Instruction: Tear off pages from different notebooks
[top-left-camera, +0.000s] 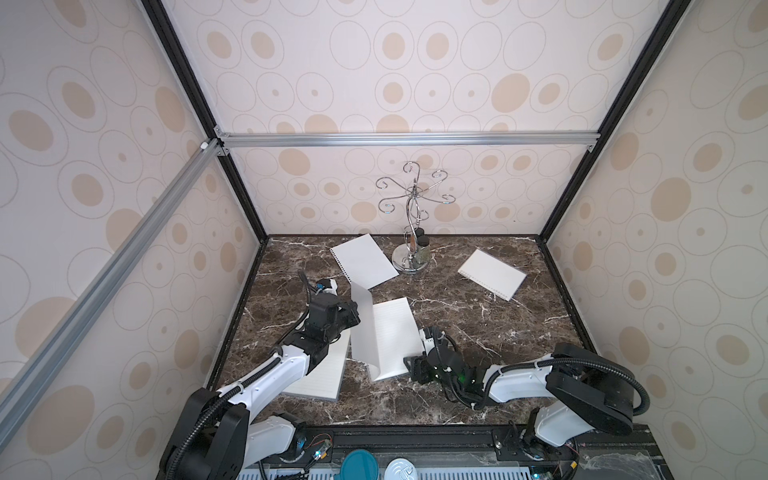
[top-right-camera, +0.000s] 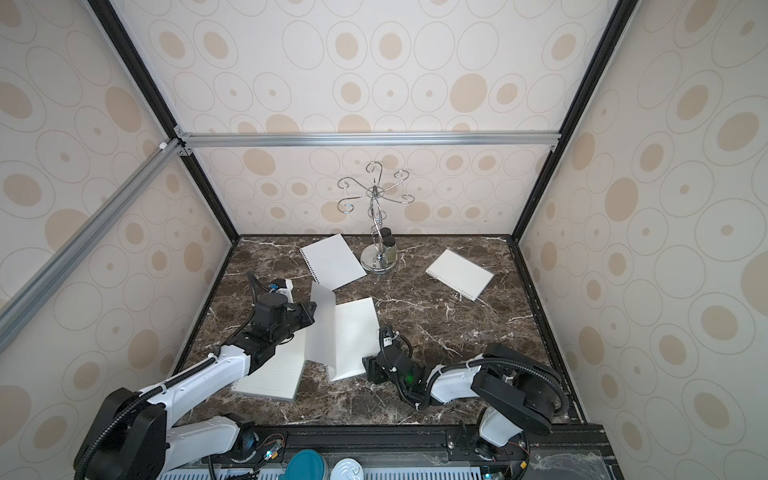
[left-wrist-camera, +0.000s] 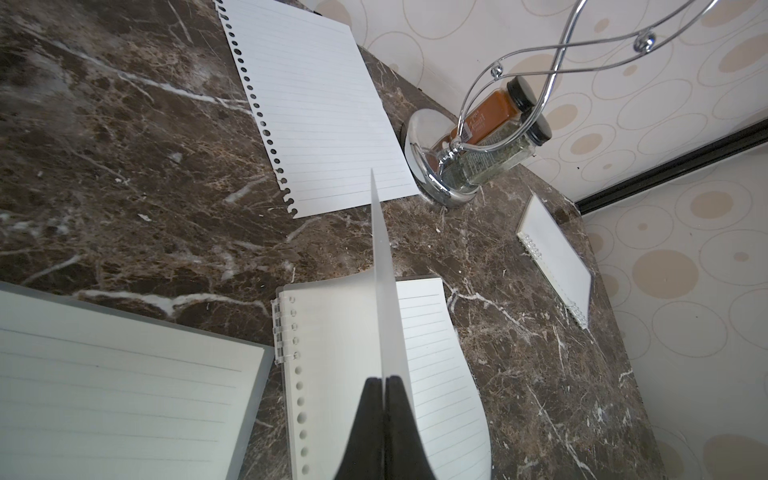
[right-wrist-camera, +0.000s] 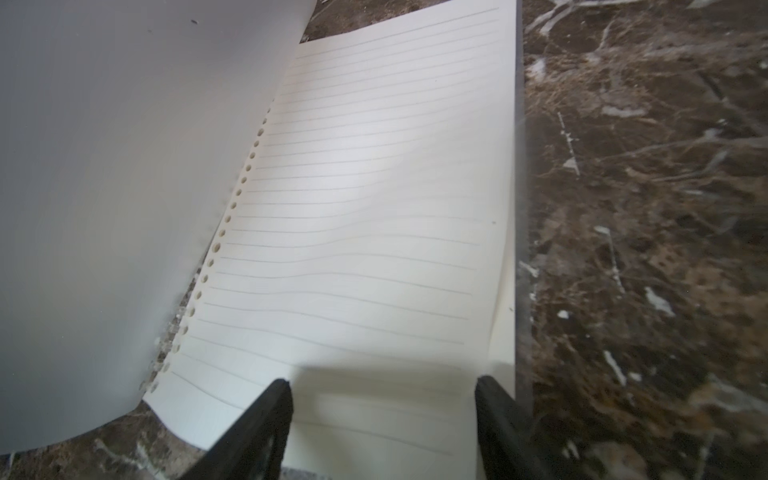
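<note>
The middle spiral notebook (right-wrist-camera: 384, 184) lies with lined pages facing up, one sheet curling at its lower right. On its left a blank sheet (top-left-camera: 362, 328) stands raised. My left gripper is shut on that raised sheet, which appears almost edge-on in the left wrist view. Over the notebook's lower right part, my right gripper has its fingers apart, with curling paper below the gap; whether they touch it I cannot tell. A loose lined sheet with torn holes (left-wrist-camera: 320, 104) lies at the back.
Another notebook (left-wrist-camera: 104, 384) lies front left, partly beneath the left arm. A small notebook (top-left-camera: 492, 273) sits at the back right. A chrome stand (top-left-camera: 411, 257) with jars rises at the back. Bare table (top-left-camera: 512, 336) shows on the right.
</note>
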